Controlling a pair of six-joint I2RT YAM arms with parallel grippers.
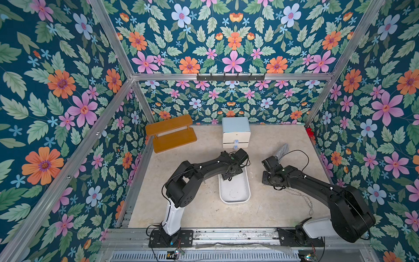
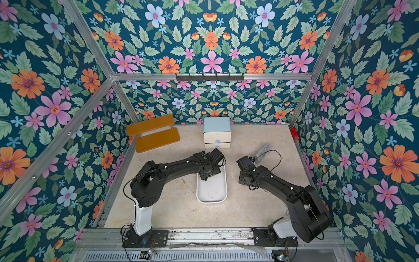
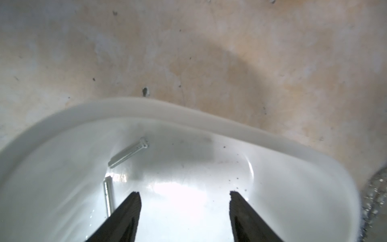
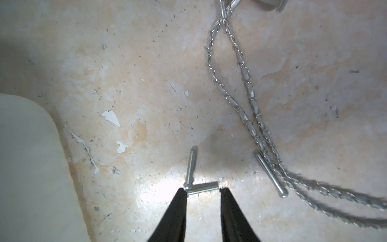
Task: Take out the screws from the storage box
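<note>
The white storage box (image 1: 234, 192) stands at the table's middle. In the left wrist view, one screw (image 3: 126, 154) lies diagonally inside it and another (image 3: 108, 195) lies upright in the image near the left. My left gripper is over the box, fingers apart with nothing seen between them. In the right wrist view, my right gripper is over the table beside the box, fingers apart. A screw (image 4: 191, 163) and a second screw (image 4: 205, 188) lie on the table at its fingertips; a third (image 4: 271, 173) lies beside a chain.
A silver chain (image 4: 250, 88) runs right of the box. A blue-and-cream drawer box (image 1: 235, 131) stands behind, with an orange wooden stand (image 1: 174, 142) at back left. The table's left front is clear.
</note>
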